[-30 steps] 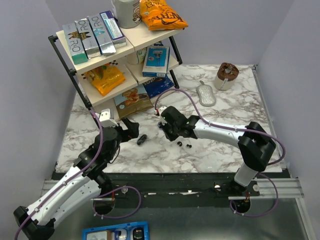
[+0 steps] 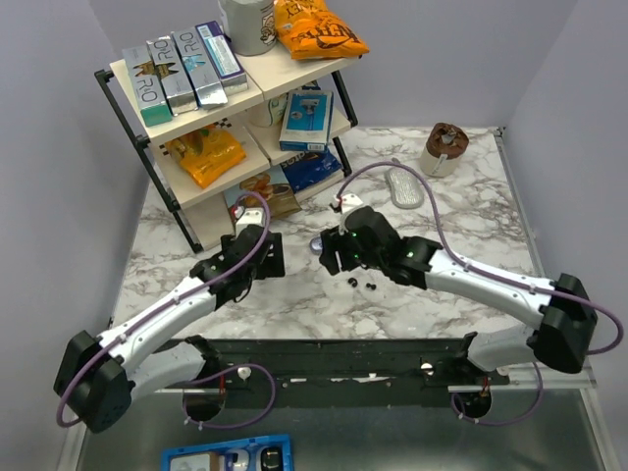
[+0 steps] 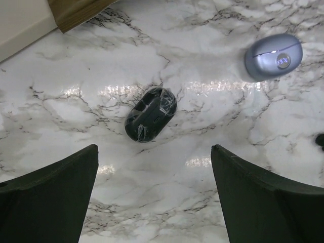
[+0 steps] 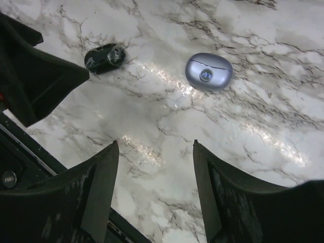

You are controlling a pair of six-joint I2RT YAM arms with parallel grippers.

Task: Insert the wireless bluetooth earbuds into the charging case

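Note:
A purple-grey charging case (image 2: 316,245) (image 3: 273,57) (image 4: 208,72) lies closed on the marble table. Two small black earbuds (image 2: 361,285) lie to its lower right in the top view. A dark oval object with clear wrap (image 3: 151,114) (image 4: 105,57) lies below my left gripper (image 2: 252,260), which is open and empty above it. My right gripper (image 2: 337,250) hangs over the table by the purple case, fingers apart with nothing between them.
A shelf rack (image 2: 186,128) with boxes and bags stands at back left. A grey pad (image 2: 405,186) and a brown-topped container (image 2: 444,152) are at back right. The right side of the table (image 2: 471,221) is mostly clear.
My left arm has swung inward over the dark oval object. The right arm has shifted right, with its gripper slightly higher in the top view.

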